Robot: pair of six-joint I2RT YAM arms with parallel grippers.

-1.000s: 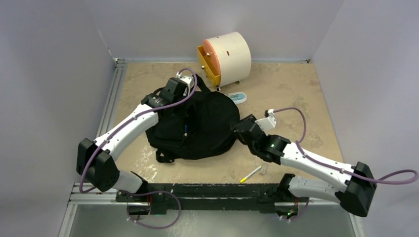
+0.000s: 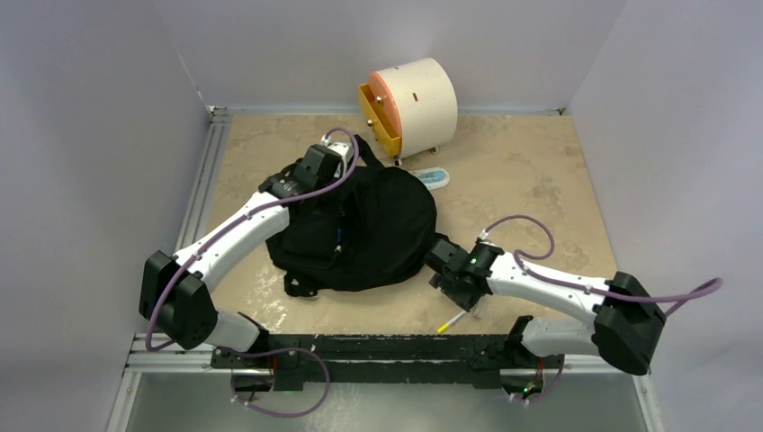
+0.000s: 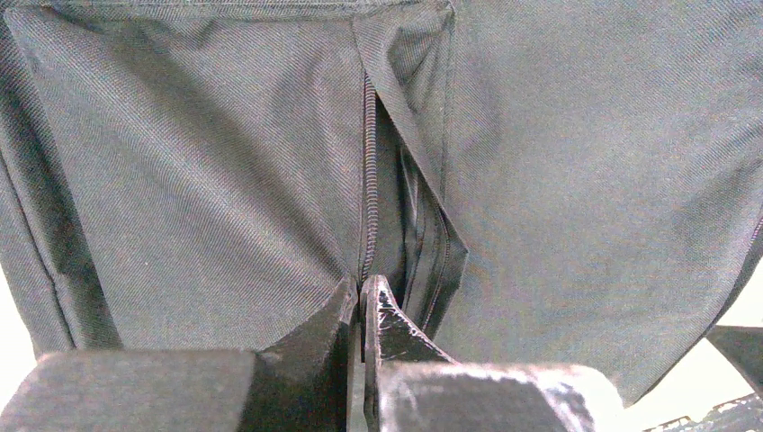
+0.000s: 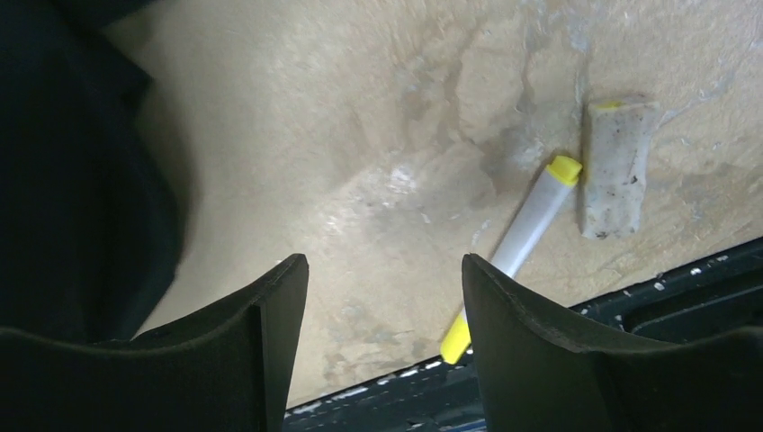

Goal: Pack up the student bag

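A black bag (image 2: 387, 234) lies flat on the left half of the table. Up close in the left wrist view, its pocket zipper (image 3: 370, 171) runs down to my left gripper, which is shut at the edge of the part-open slit; whether cloth is pinched there I cannot tell. My right gripper stands open above the table, nothing between its fingers. Under its right finger (image 4: 504, 310) lies a white marker with yellow ends (image 4: 525, 229). Beside the marker's far end is a worn whitish eraser (image 4: 616, 166).
A white drum-shaped cabinet (image 2: 427, 106) with a yellow drawer (image 2: 380, 119) pulled out stands at the back. A blue-and-white item (image 2: 433, 178) sits between it and the bag. The table's right side is clear; a dark frame edge borders the front.
My right gripper has come down and toward the table's front edge, over the marker and eraser. The left arm and the bag look almost unmoved.
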